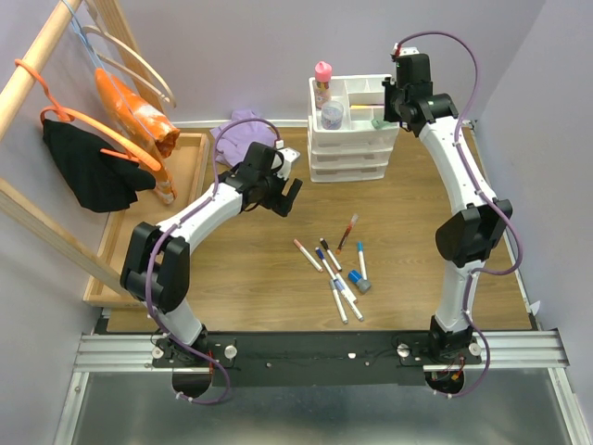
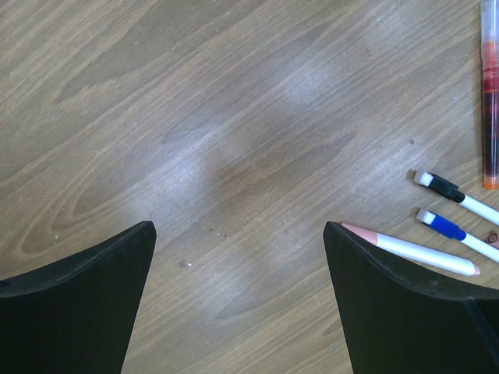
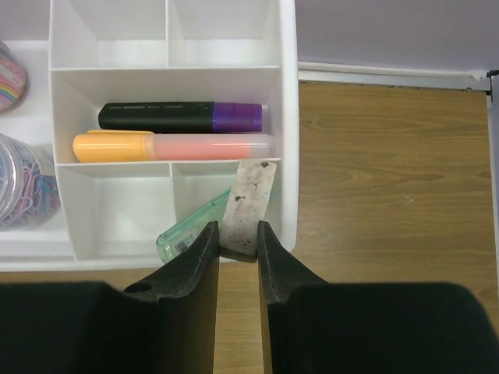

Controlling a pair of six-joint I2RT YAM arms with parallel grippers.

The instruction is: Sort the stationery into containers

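Note:
In the right wrist view my right gripper is shut on a worn white eraser, tilted over the front right compartment of the white organizer. Below it in that compartment lies a green translucent item, partly covered by the eraser. One compartment back, a black marker with a purple cap lies beside an orange highlighter. Over bare table, my left gripper stands open and empty. Several slim markers, a red pen and a blue-capped bottle lie on the table.
A jar of paper clips and a pink-capped bottle stand on the organizer's left side. Purple cloth lies at the back. On the left is a wooden rack with hangers. Table right of the markers is clear.

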